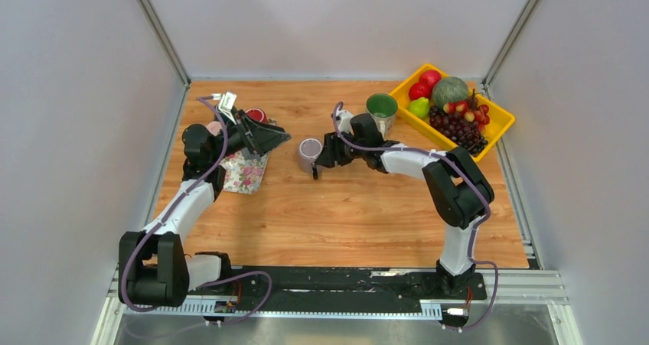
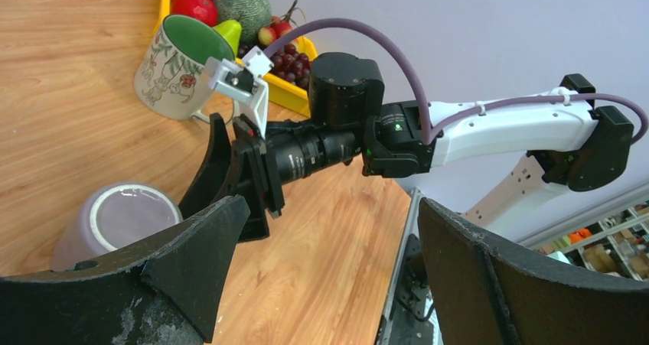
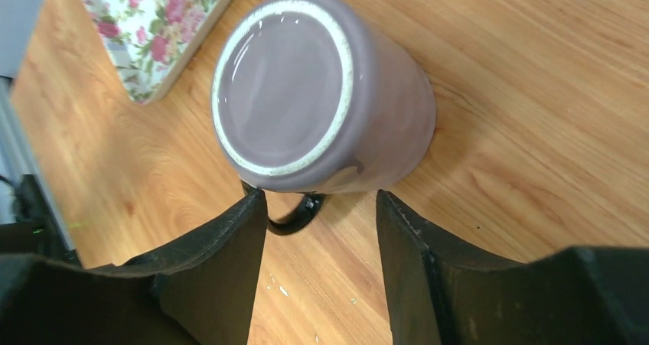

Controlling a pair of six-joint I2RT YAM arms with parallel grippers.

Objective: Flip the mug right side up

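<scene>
The lilac mug (image 3: 283, 92) is upside down on the table, its pale-ringed base facing up. Its black handle (image 3: 297, 216) points toward my right gripper, low on the mug's near side. That gripper is open. Its fingers (image 3: 237, 242) are spread, and the handle shows in the gap beyond the tips; whether either finger touches the mug I cannot tell. From above, the right gripper is close against the mug's right side. My left gripper stands wide open with nothing between its fingers, over the tray side, left of the mug.
A floral tray (image 1: 245, 175) lies under the left arm, with a red item (image 1: 256, 115) by its far end. Behind the right gripper stands a green-lined mug (image 1: 381, 106), beside a yellow fruit basket (image 1: 501, 117). The front middle of the table is clear.
</scene>
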